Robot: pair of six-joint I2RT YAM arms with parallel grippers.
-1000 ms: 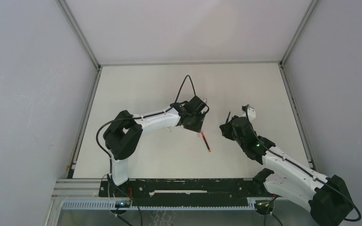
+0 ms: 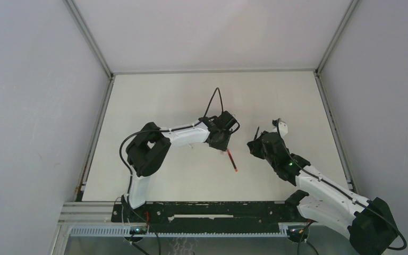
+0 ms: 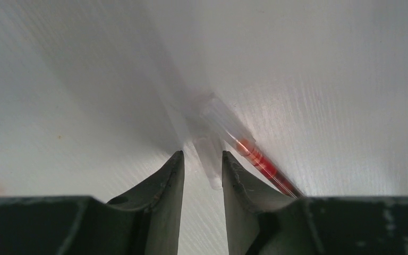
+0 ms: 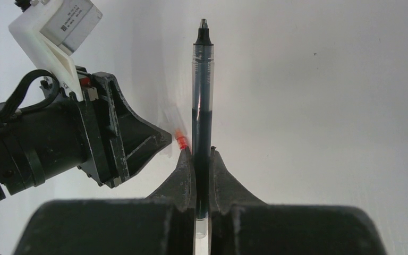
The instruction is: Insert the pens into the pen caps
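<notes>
A dark pen (image 4: 202, 85) stands out from my right gripper, which is shut on it, tip exposed. My left gripper is part open just above a clear cap (image 3: 208, 159) lying on the table between and beyond its fingertips, with nothing visibly gripped. Beside that cap lies a red pen (image 3: 265, 167) with a clear cap (image 3: 226, 119) at its end; in the top view this pen (image 2: 232, 159) lies below the left gripper, whose fingers are hidden there.
The white table (image 2: 154, 95) is mostly bare, bounded by walls and metal rails. The two grippers face the middle, a short gap apart. A small pale item (image 2: 191, 146) lies under the left arm.
The left arm has shifted slightly to the right over the last second, its gripper staying over the caps. The right arm and its pen look unchanged.
</notes>
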